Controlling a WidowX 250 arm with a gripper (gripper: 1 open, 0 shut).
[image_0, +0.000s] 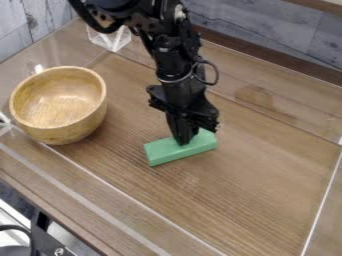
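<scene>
My black gripper reaches down from the top of the view onto a green rectangular block that lies on the wooden surface near the middle. The gripper's tips are at the block's upper face; whether they are shut on it is hidden by the gripper's body.
A large tan bowl stands at the left. A clear plastic item lies at the back left. The wooden surface is clear to the right and in front. A grey wall edges the back.
</scene>
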